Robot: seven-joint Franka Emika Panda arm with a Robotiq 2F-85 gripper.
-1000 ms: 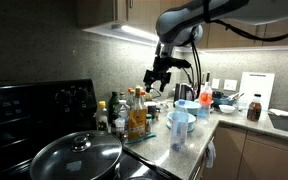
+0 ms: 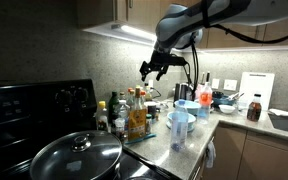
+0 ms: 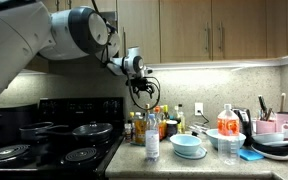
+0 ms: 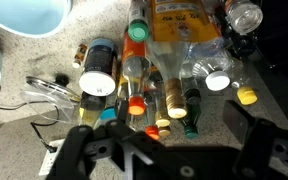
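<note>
My gripper (image 2: 153,74) hangs high above a cluster of bottles on the counter, its fingers spread and nothing visible between them. Seen from the wrist, the bottles stand below: an orange-labelled bottle (image 4: 183,22), a dark jar (image 4: 99,68), a green-capped bottle (image 4: 138,27) and several slim necks. In exterior view 1 the amber bottle (image 2: 137,115) stands at the front of the group, close to the stove. The gripper touches none of them.
A lidded pan (image 2: 77,158) sits on the black stove beside the bottles. A clear bottle (image 3: 152,139), stacked bowls (image 3: 189,146) and a red-capped bottle (image 3: 228,135) occupy the counter. Cabinets (image 3: 189,35) hang behind the arm.
The gripper has risen a little over the last second, mostly in the earlier half. The bottles and pan have stayed where they were.
</note>
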